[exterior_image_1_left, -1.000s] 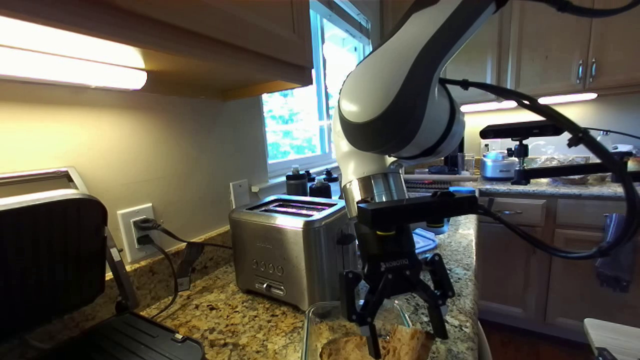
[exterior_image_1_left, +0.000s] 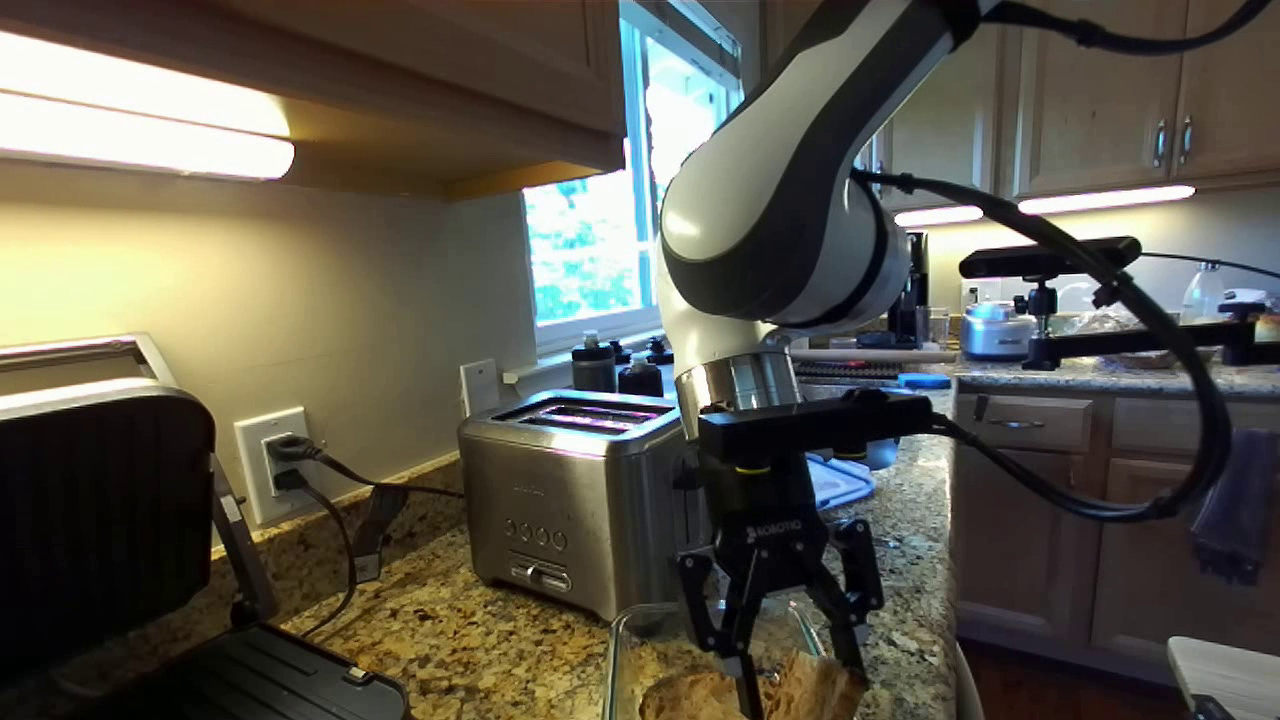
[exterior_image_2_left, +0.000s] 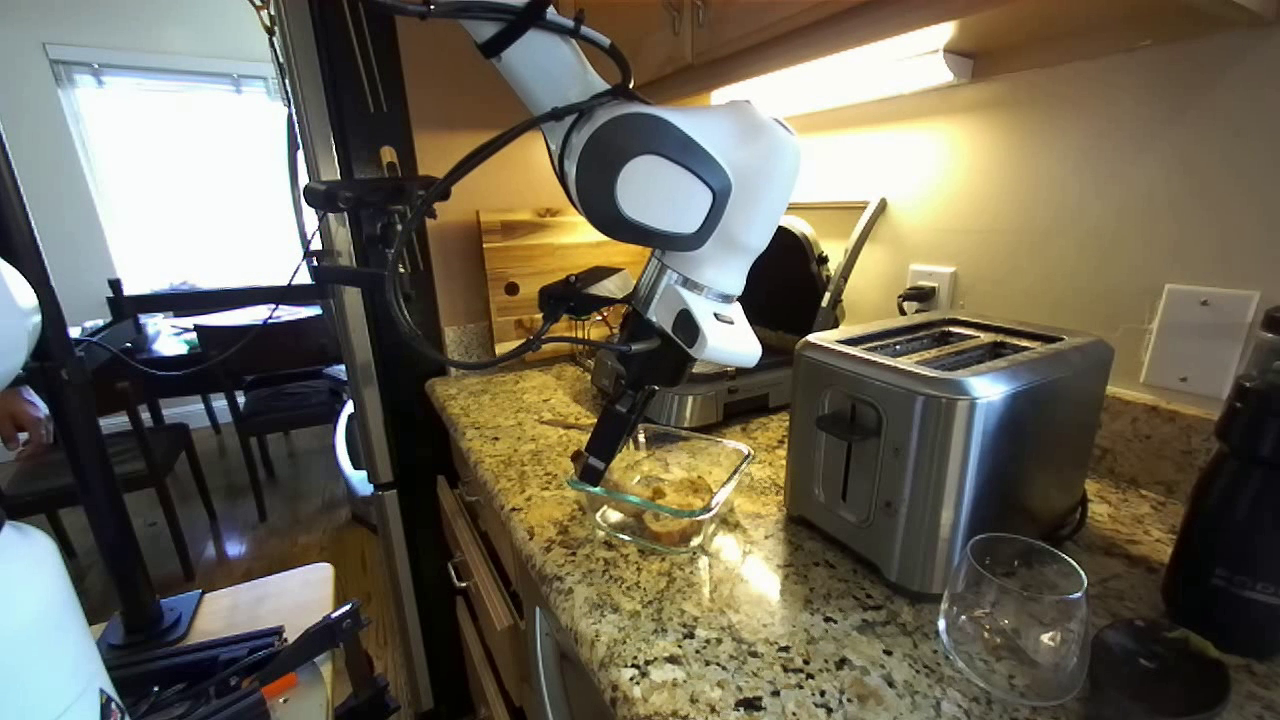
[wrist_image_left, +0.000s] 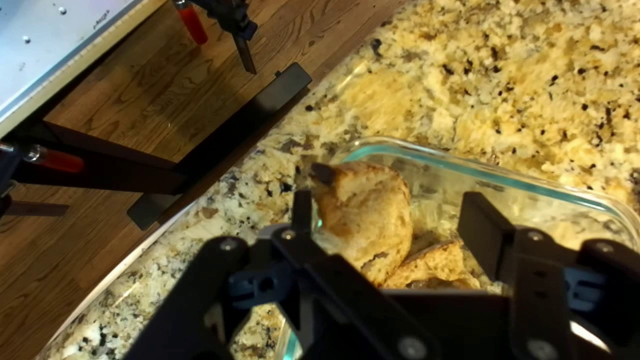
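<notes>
A clear glass dish (wrist_image_left: 480, 174) holds browned bread pieces on the speckled counter. One larger bread slice (wrist_image_left: 372, 219) leans up by the dish's side nearest the counter edge; a second bread piece (wrist_image_left: 438, 264) lies lower beside it. Pointing down over the dish, my gripper is partly open. In the wrist view its left finger (wrist_image_left: 303, 213) is by the leaning slice's outer edge, while the right finger (wrist_image_left: 483, 231) stands apart, over the dish interior. Exterior view 1 shows the gripper (exterior_image_1_left: 799, 672) low at the bread; whether either finger touches it I cannot tell.
Close by the dish stands a steel toaster (exterior_image_2_left: 948, 444), with a drinking glass (exterior_image_2_left: 1014, 618) near it. An opened black grill (exterior_image_1_left: 108, 516) occupies the counter's other side. The counter edge (wrist_image_left: 162, 234) drops to the floor near the dish. Bare granite (wrist_image_left: 528, 78) lies beyond the rim.
My gripper has shifted left in exterior view 1 and sits slightly lower. Its fingers have drawn closer together, and the bread looks to be in the same place.
</notes>
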